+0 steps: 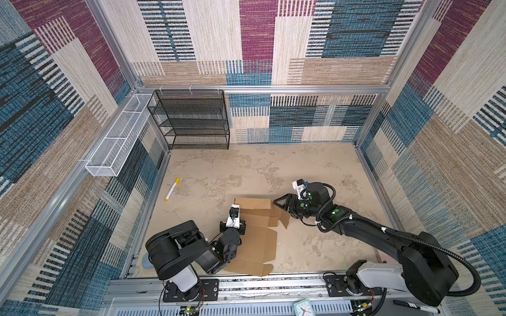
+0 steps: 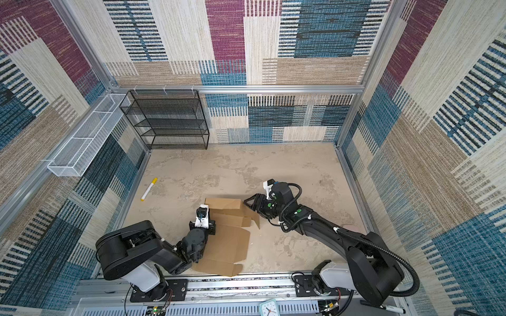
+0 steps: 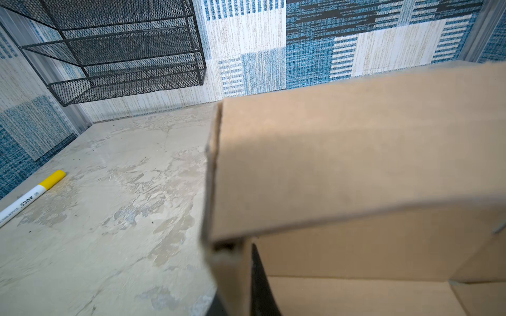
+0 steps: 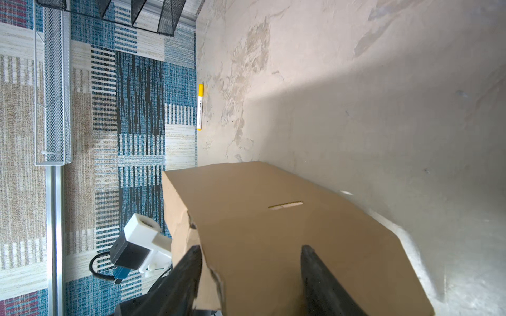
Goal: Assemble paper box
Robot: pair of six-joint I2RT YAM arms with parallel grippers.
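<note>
The brown cardboard box (image 1: 255, 239) is partly folded, its back end standing up and flat panels spreading toward the front edge. In the left wrist view, the thin side wall (image 3: 232, 271) of the box passes between the dark fingers of my left gripper, which is shut on it near the left back corner. A folded top flap (image 3: 358, 152) hangs over the inside. My right gripper is part open at the box's back right corner, its fingers spread over a slotted panel (image 4: 247, 205). Whether they touch that panel, I cannot tell.
A yellow-capped marker (image 1: 172, 189) lies at the left of the table. A black mesh rack (image 1: 192, 120) hangs at the back left, and a white wire basket (image 1: 118, 136) hangs on the left rail. Behind and right of the box the table is clear.
</note>
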